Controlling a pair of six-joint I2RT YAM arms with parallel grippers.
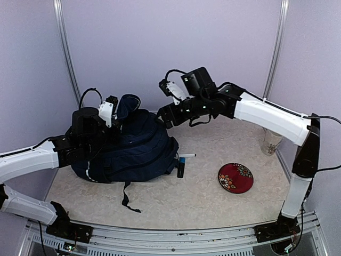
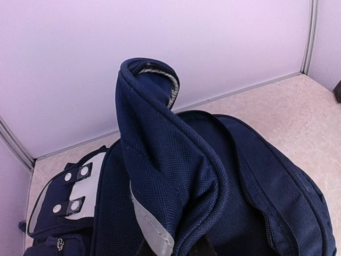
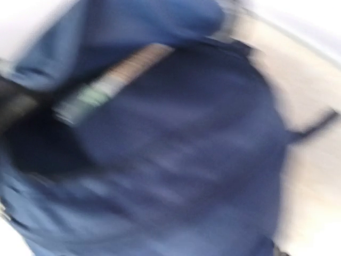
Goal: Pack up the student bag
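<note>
The navy backpack point(image 1: 136, 160) lies at the left of the table, its flap point(image 2: 160, 154) held raised by my left gripper point(image 1: 114, 125), which is shut on it. In the blurred right wrist view, a long brown, silver and green item point(image 3: 112, 80) rests at the bag's dark opening, under the flap. My right gripper point(image 1: 165, 120) hangs above the bag's right side, open and apart from that item.
A red flowered round object point(image 1: 235, 178) lies right of centre. A dark blue-capped item point(image 1: 180, 167) and a white stick point(image 1: 189, 155) lie beside the bag. A patterned cup point(image 1: 270, 143) stands at the back right.
</note>
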